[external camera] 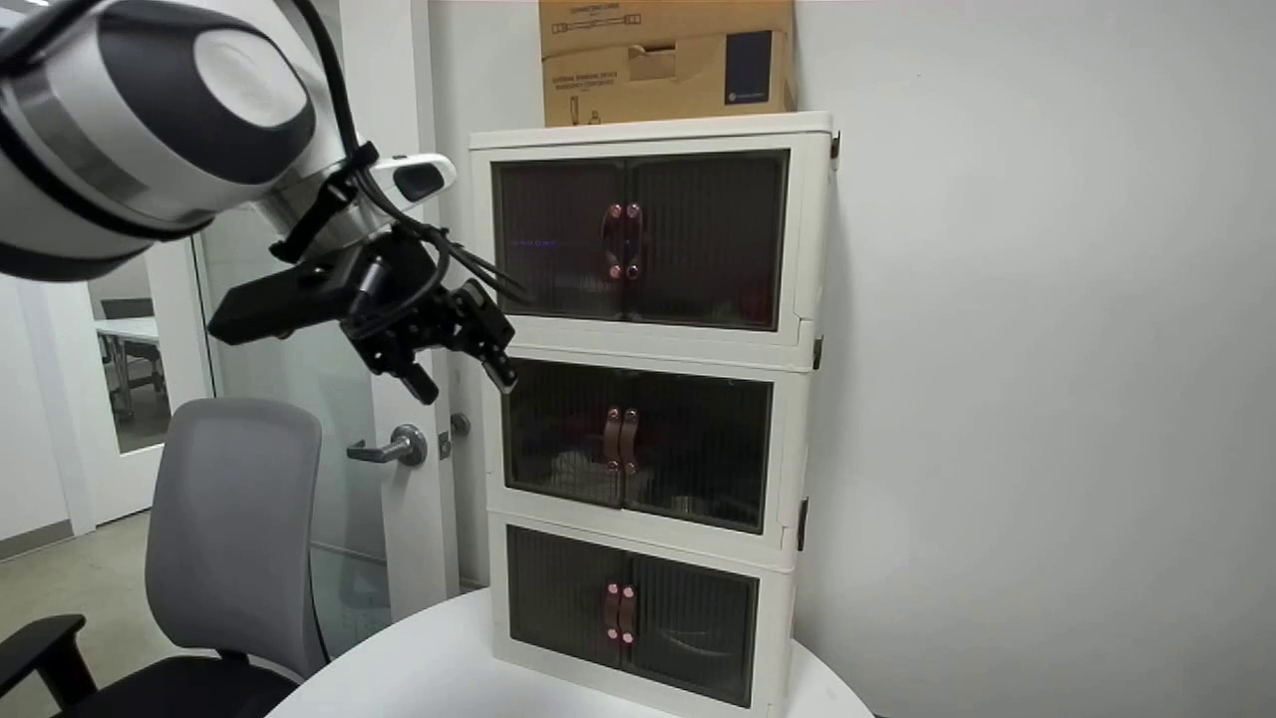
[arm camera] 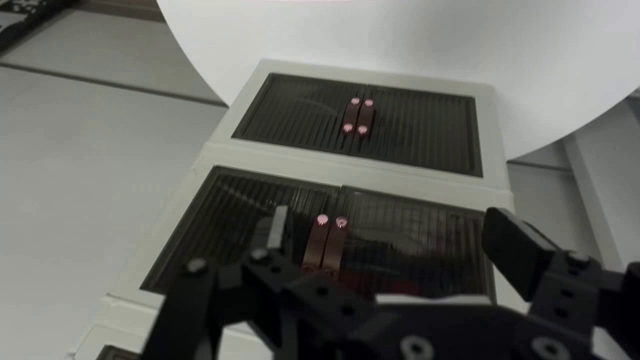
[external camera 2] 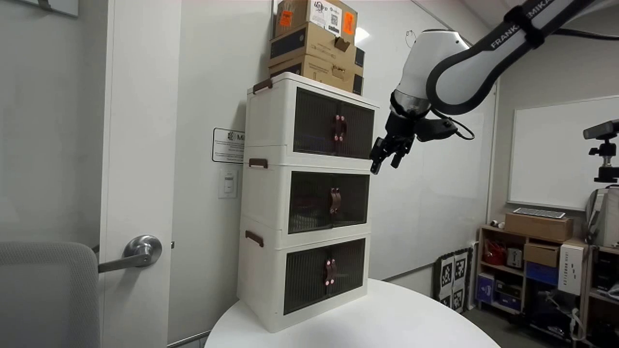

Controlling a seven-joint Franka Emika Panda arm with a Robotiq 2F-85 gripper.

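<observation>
A white cabinet (external camera: 649, 343) of three stacked units stands on a round white table (external camera 2: 342, 325). Each unit has two dark see-through doors with brown handles, and all the doors look closed. The top handles (external camera 2: 340, 128), middle handles (external camera: 621, 441) and bottom handles (arm camera: 358, 117) sit at the centre seams. My gripper (external camera: 464, 385) hangs in the air in front of the cabinet, tilted towards it, clear of the doors. Its fingers are spread, with nothing held between them. In the wrist view, my gripper partly covers the middle doors (arm camera: 414, 240).
Cardboard boxes (external camera 2: 316, 49) are stacked on top of the cabinet. A grey chair (external camera: 233, 527) and a door with a lever handle (external camera: 389, 448) stand to the left in exterior view 1. The tabletop in front of the cabinet is bare.
</observation>
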